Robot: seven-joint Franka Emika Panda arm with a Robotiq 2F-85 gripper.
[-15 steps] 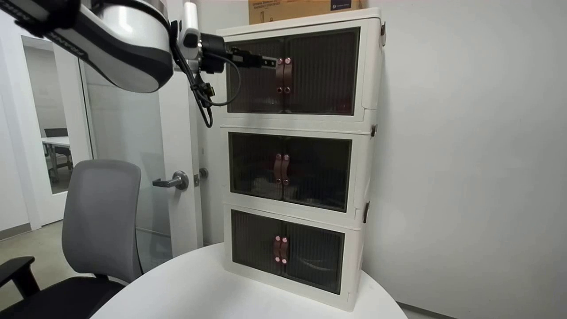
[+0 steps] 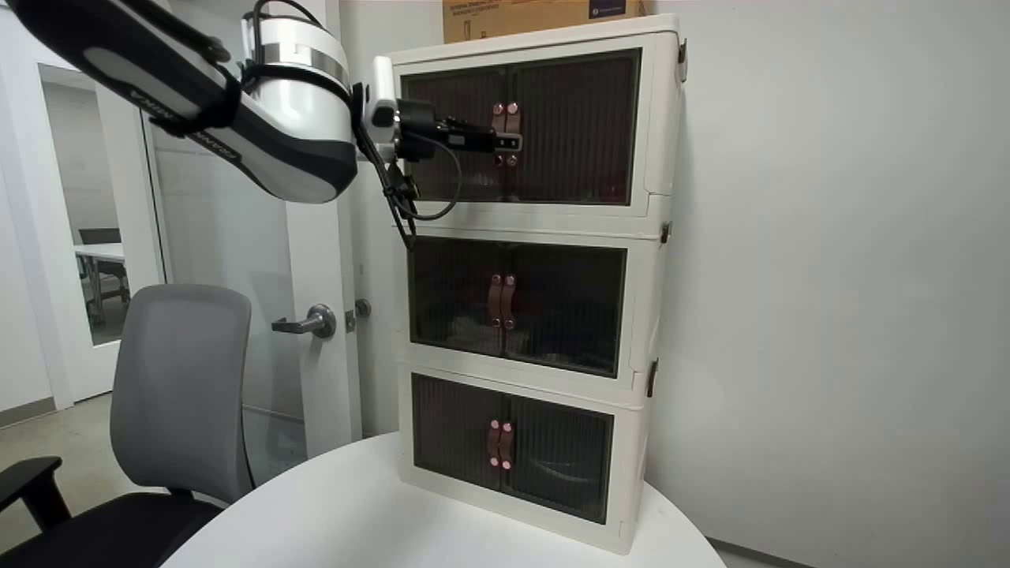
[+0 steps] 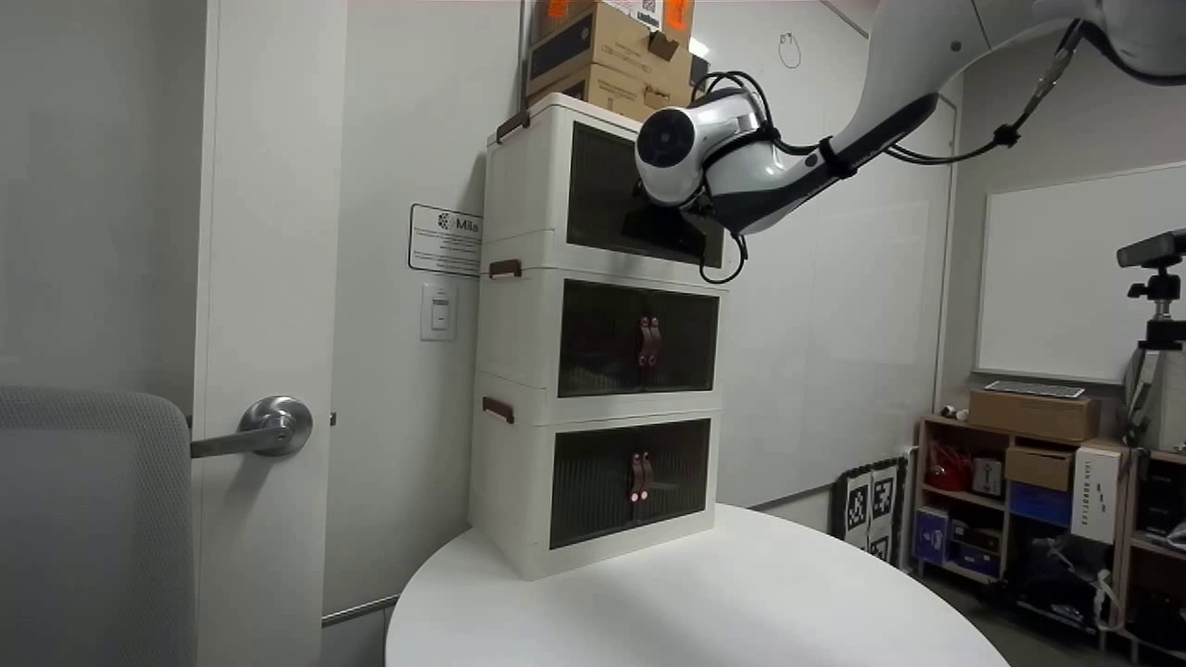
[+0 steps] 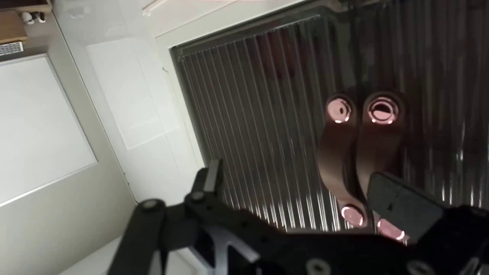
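Observation:
A cream three-tier cabinet point(image 2: 530, 222) stands on a white round table, all its dark ribbed doors closed. In exterior view 1 my gripper point(image 2: 509, 142) is at the top tier, its fingertips overlapping the paired brown leather handles point(image 2: 513, 112). The wrist view shows the gripper open, its two fingers wide apart. One strap handle point(image 4: 333, 160) appears in the space between them, toward the right finger point(image 4: 403, 204). That finger partly covers the lower end of the other strap point(image 4: 378, 146); whether it touches is unclear. In exterior view 2 the arm hides the gripper.
Cardboard boxes point(image 3: 611, 56) rest on top of the cabinet. The table point(image 3: 712, 600) is bare in front of it. A grey chair point(image 2: 180, 388) and a door with a lever handle point(image 2: 308, 322) stand to the left in exterior view 1.
In exterior view 1 the arm and gripper have moved right and down, bringing the fingertips from the upper end of the top handles to about their middle. The cabinet doors have stayed closed.

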